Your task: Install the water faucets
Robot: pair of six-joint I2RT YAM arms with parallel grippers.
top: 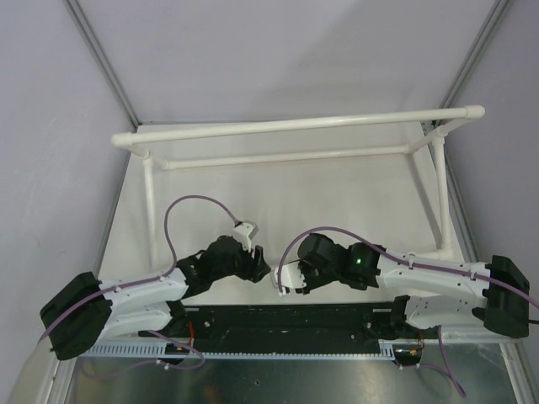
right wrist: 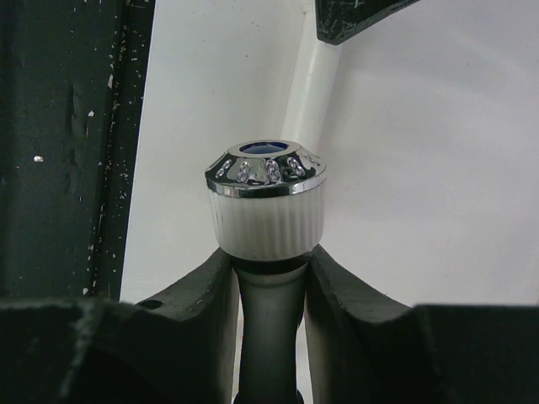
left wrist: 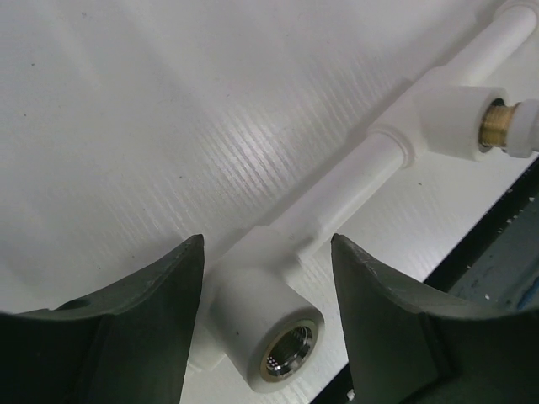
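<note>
In the left wrist view a white pipe [left wrist: 345,185] runs diagonally with two tee fittings; the near tee [left wrist: 253,311] has an empty threaded metal socket, and the far tee [left wrist: 446,118] has a brass-threaded piece in it. My left gripper is part open at the near tee, its fingertips either side of the pipe. In the right wrist view my right gripper has its fingers around a faucet [right wrist: 266,210] with a white ribbed collar and chrome top; whether it grips firmly is hard to tell.
A white pipe frame [top: 295,124] spans the back and sides of the white board [top: 278,202]. A dark strip [top: 278,332] runs along the front edge. The middle of the board is clear.
</note>
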